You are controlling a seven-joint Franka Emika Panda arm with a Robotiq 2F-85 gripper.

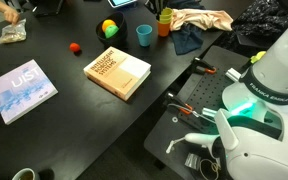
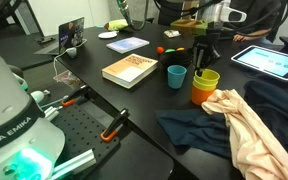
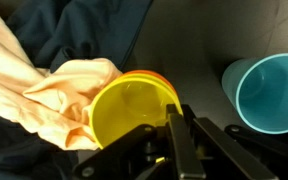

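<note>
A yellow cup sits with an orange cup around or under it, its open mouth facing up in the wrist view. My gripper is at the cup's right rim, shut on what appears to be its yellow wall. In exterior view 2 the yellow cup stands above the orange cup, with my gripper reaching down to its left rim. How far the two are nested is hard to tell. Just left of them, apart, stands a blue cup.
Peach cloth and dark cloth lie close beside the cups. A black bowl with colored items, an orange-covered book and a pale book lie farther left. Bare table surrounds the books.
</note>
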